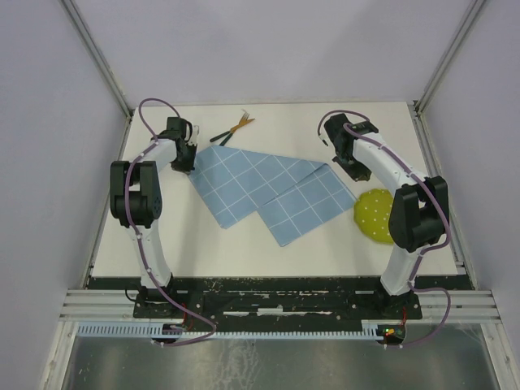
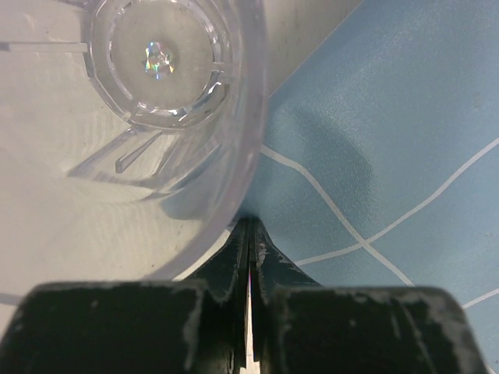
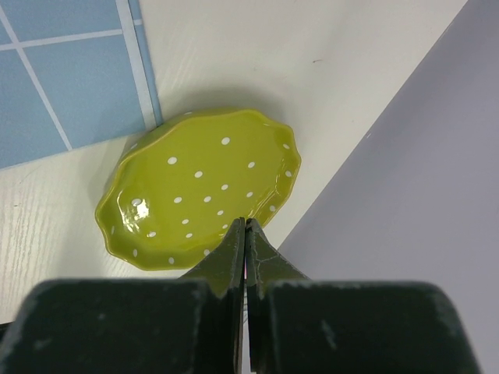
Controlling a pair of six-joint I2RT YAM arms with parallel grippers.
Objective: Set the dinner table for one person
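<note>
The blue placemat (image 1: 244, 179) with white lines lies unevenly on the table, its right part folded. At its left edge my left gripper (image 1: 192, 169) points down, fingers shut at the cloth (image 2: 327, 226), apparently with a pinch of it between the tips. A clear glass (image 2: 164, 62) stands just beside those fingers, largely hidden by the arm from above. A fork and a knife (image 1: 240, 124) lie crossed beyond the mat. The green dotted plate (image 3: 210, 187) rests at the right; my right gripper hovers above the table near it, shut and empty.
The right forearm partly covers the plate in the top view. White table (image 1: 268, 264) is bare in front of the mat and behind it toward the back right. Grey walls border the table at the sides.
</note>
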